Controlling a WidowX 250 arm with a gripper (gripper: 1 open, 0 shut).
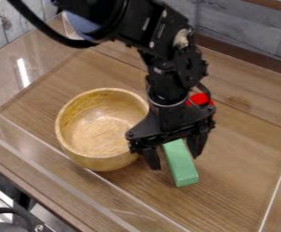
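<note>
My gripper (169, 143) is low over the table, open, its black fingers on either side of the upper part of a green block (183, 169). The block lies on the wood surface, its lower end in clear view, its upper end partly hidden by the gripper.
A large tan bowl (82, 122) sits just left of the gripper, close to it. A red object (201, 99) is partly hidden behind the arm at upper right. The table (246, 172) is clear to the right and front.
</note>
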